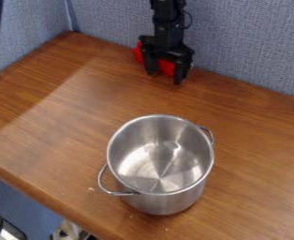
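A red object (169, 66) lies at the back of the wooden table against the padded grey wall. My black gripper (166, 64) is down over it from above, its fingers reaching either side of it; whether they touch or grip it I cannot tell. A steel pot (158, 161) with two loop handles stands empty at the front middle.
The wooden table (62, 103) is clear to the left and right of the pot and between pot and red object. Padded walls (250, 47) border the back and left. A dark object shows at the bottom left edge.
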